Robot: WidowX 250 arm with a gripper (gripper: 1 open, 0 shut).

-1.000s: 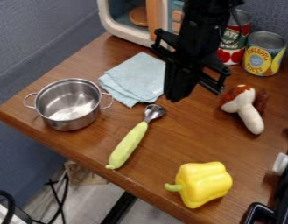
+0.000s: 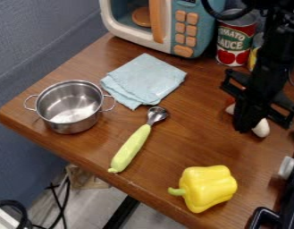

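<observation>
The black gripper (image 2: 250,107) is low at the right of the table, over a white object (image 2: 261,129) with a little reddish brown at its side, which it largely hides. Whether its fingers are open or shut on that object is unclear from this view.
A steel pot (image 2: 69,109), a folded blue cloth (image 2: 140,78), a spoon (image 2: 157,114) with a pale green handle (image 2: 130,148) and a yellow pepper (image 2: 209,190) lie on the wooden table (image 2: 179,143). A toy microwave (image 2: 137,18) and cans (image 2: 234,45) stand at the back.
The gripper has moved right and down from the middle of the table onto the white and brown object, which it now mostly covers.
</observation>
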